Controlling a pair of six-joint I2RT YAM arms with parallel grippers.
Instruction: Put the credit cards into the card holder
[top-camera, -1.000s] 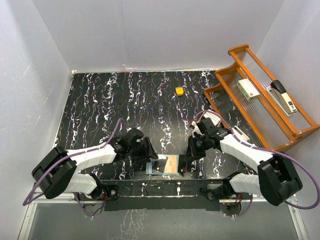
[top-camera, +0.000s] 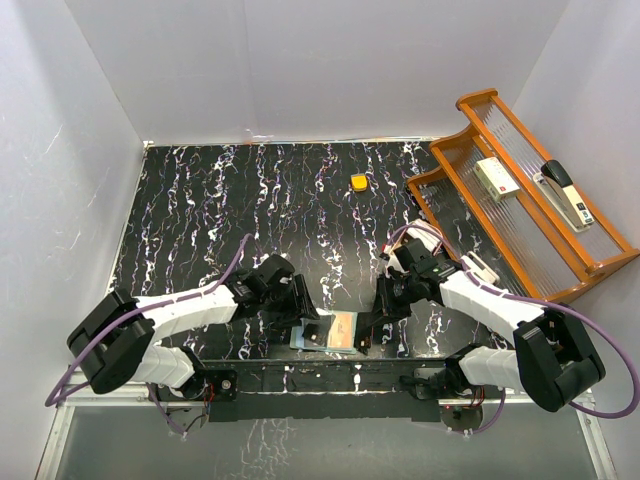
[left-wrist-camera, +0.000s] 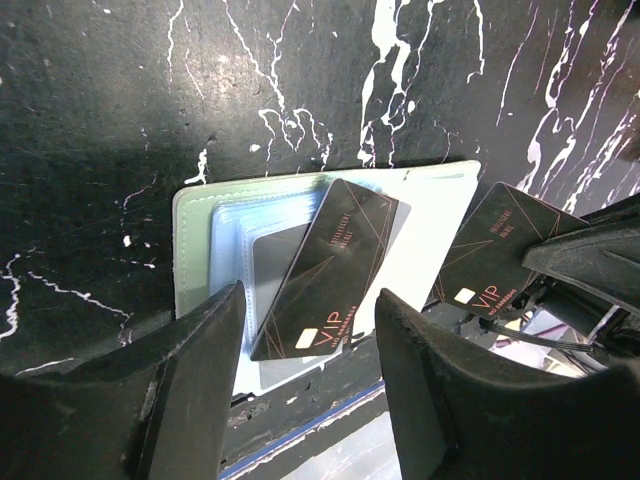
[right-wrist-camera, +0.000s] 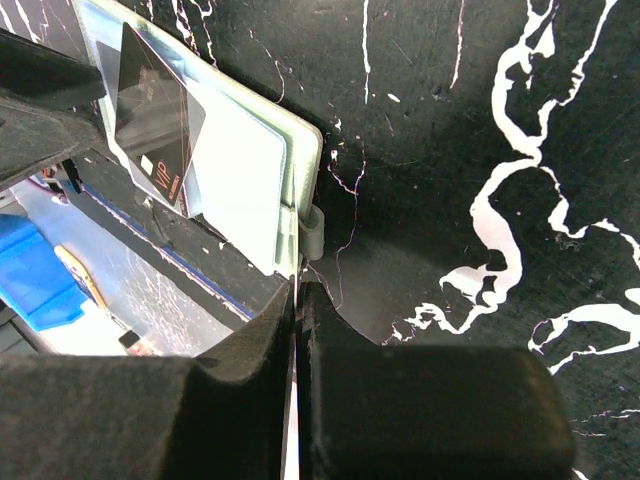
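The open card holder (top-camera: 340, 332) lies at the front of the table between both grippers; in the left wrist view a black VIP card (left-wrist-camera: 325, 270) lies on its blue sleeves (left-wrist-camera: 232, 250). My left gripper is open above that card. My right gripper is shut, a thin pale strip along its fingertips at the holder's end, which I cannot tell apart from the holder behind. A second black card (left-wrist-camera: 495, 250) stands beside the holder, by the right gripper.
A wooden rack (top-camera: 530, 230) with boxes fills the right side. A small yellow object (top-camera: 359, 182) lies at the back. The left and back of the table are otherwise clear.
My left gripper has shifted very slightly over the holder. The right arm looks unmoved.
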